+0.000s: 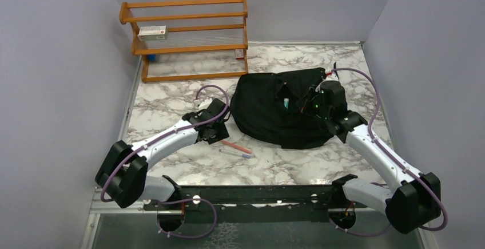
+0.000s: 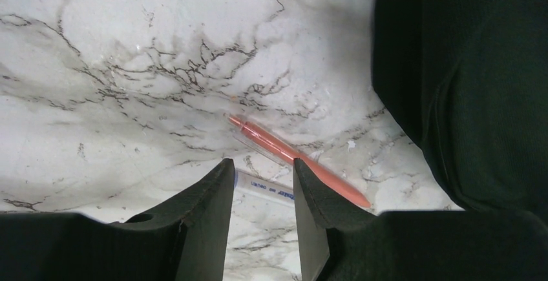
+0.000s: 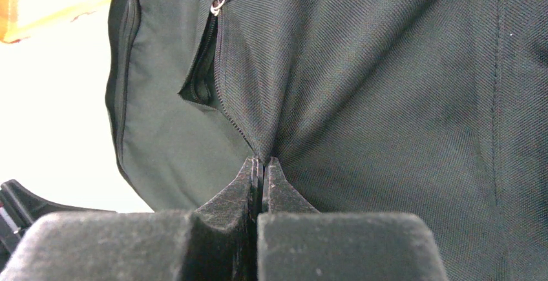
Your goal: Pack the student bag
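A red pen (image 2: 310, 166) and a clear pen with a blue part (image 1: 235, 153) lie side by side on the marble table, near its front. My left gripper stands open above the pens, nothing held; in its wrist view the clear pen (image 2: 262, 188) shows between the fingers and the red one runs past the right fingertip. The black bag (image 1: 269, 120) lies to the right of the pens. At the bag's right part, my right gripper is shut right against the fabric (image 3: 388, 132); a fold meets its fingertips, though a pinch is hard to make out.
A wooden rack (image 1: 189, 48) stands at the back left, holding a white box (image 1: 152, 32) and a small red box (image 1: 239, 54). Something teal (image 1: 286, 103) shows in the bag's opening. Bare table lies left and front of the bag.
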